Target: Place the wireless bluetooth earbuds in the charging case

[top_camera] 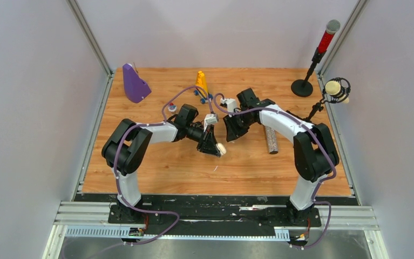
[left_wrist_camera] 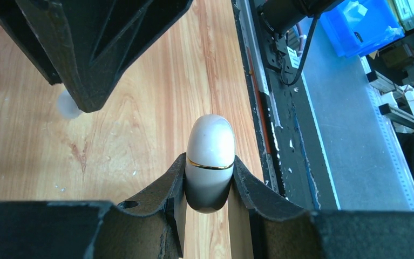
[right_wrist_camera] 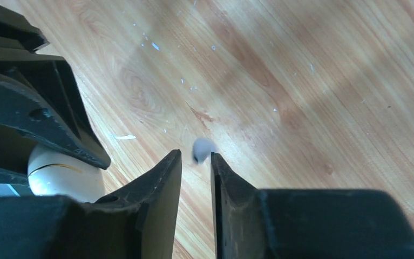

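Observation:
My left gripper is shut on the closed white charging case, an egg-shaped thing with a thin gold seam, held above the table. My right gripper stands open, with a gap between its fingertips and nothing gripped. Beyond those tips the white earbud shows blurred, apart from the case; whether it touches the table I cannot tell. In the left wrist view the earbud appears as a pale blur by the right fingers. From above, my right gripper is just right of the case.
Behind the arms stand a purple wedge-shaped object and a yellow toy on wheels. A speckled cylinder lies under the right arm, and a red microphone stands back right. The front of the wooden table is clear.

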